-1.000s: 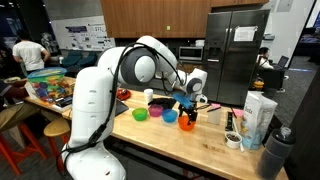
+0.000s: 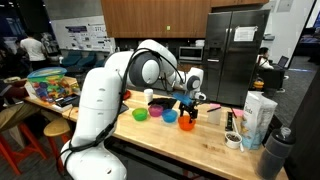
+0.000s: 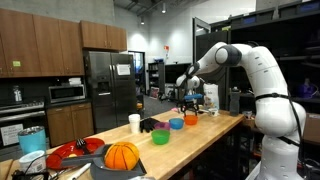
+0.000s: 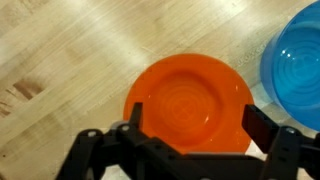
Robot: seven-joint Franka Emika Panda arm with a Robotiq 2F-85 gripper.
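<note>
An orange bowl fills the middle of the wrist view, and nothing shows inside it. My gripper stands open over its near part, one dark finger on either side. In exterior view 1 the gripper is just above the orange bowl, close to its rim; whether they touch I cannot tell. A blue bowl lies just right of the orange one in the wrist view. Farther along the table are a pink bowl and a green bowl.
A blue-and-white bag, a dark cylinder and a small white bowl stand on the table's right side. An orange ball rests at the other end. The wooden table's front is clear.
The arm and gripper stay near the orange bowl with little visible movement. The bowls appear unmoved. A person at the far left has shifted.
</note>
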